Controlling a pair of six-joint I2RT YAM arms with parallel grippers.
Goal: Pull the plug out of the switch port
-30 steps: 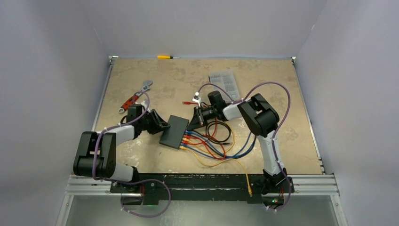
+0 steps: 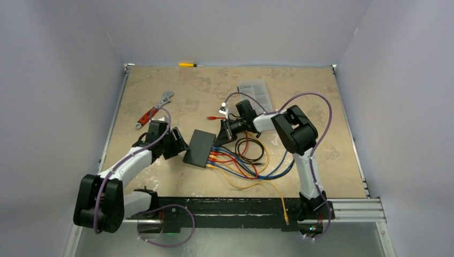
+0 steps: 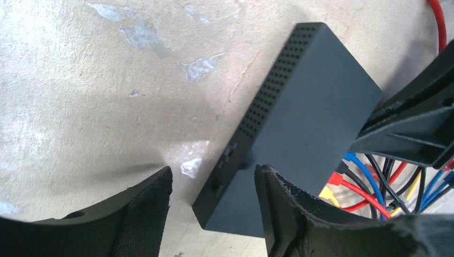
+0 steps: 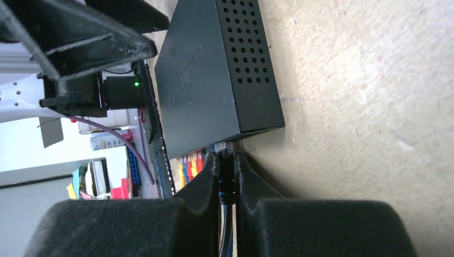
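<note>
The dark switch box [image 2: 199, 148] lies on the table, a row of plugged cables along its right side. In the left wrist view, my left gripper has its fingers apart, with the near corner of the switch [image 3: 316, 123] seen between and beyond them. No grip on the box shows. On the switch's cable side, my right gripper is shut on a black plug [image 4: 227, 184] with a cable trailing from it. The plug's clear tip is right at the switch edge; whether it still sits in the port cannot be told.
Blue, red and yellow cables [image 2: 249, 170] spread right of the switch. A red-handled wrench [image 2: 147, 115] lies at the left, a yellow screwdriver [image 2: 187, 65] at the back edge, and a clear parts box [image 2: 256, 88] behind the right arm. The front left table is bare.
My left gripper has opened wider, and its arm has shifted left and toward the front. The switch sits very slightly farther right than a second ago. My right gripper has barely moved.
</note>
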